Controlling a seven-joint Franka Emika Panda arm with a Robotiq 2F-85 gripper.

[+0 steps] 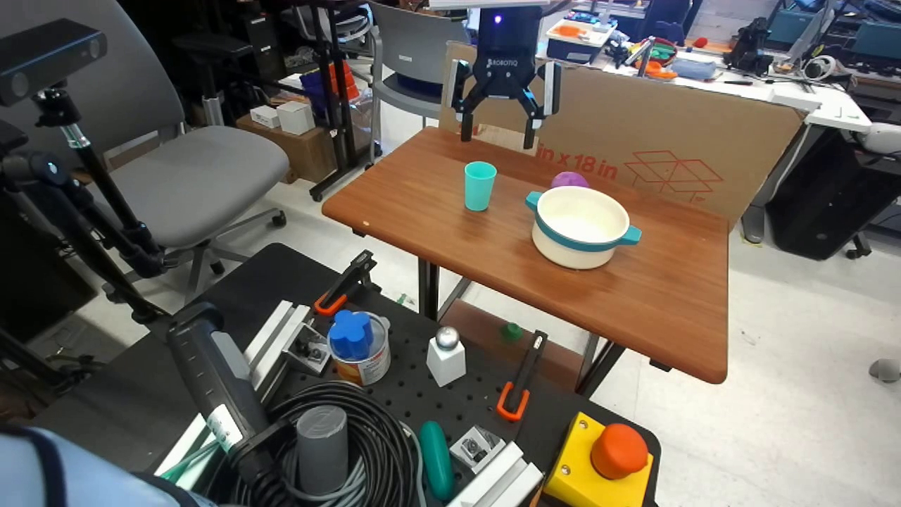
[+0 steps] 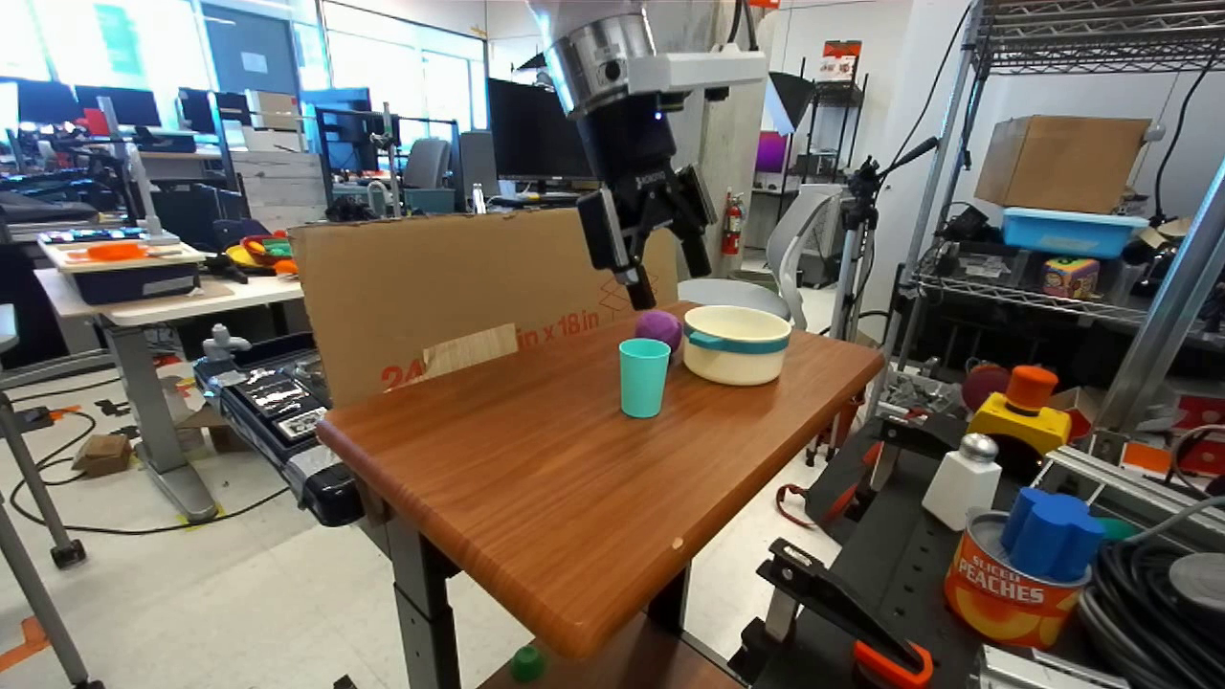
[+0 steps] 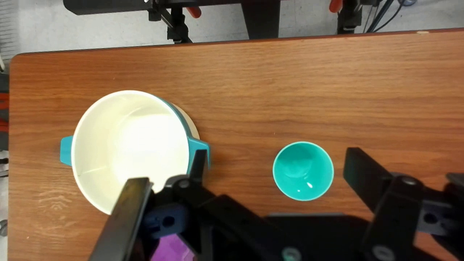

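Observation:
A teal cup (image 1: 479, 186) stands upright on the wooden table, its open mouth facing up in the wrist view, where the cup (image 3: 303, 171) appears between the two fingers. To one side of it is a cream pot (image 1: 575, 251) with teal handles, which looks empty from above. Beside the pot lies a purple ball (image 2: 659, 329), partly hidden by my gripper in the wrist view. My gripper (image 1: 498, 142) hangs above the table, higher than the cup and apart from it. Its fingers are spread wide with nothing between them.
A cardboard sheet (image 1: 608, 127) stands along the table's back edge. The rest of the wooden tabletop (image 2: 517, 459) is bare. Across a gap, a black cart (image 1: 405, 329) carries clamps, a can, cables and an emergency-stop button (image 1: 621, 449).

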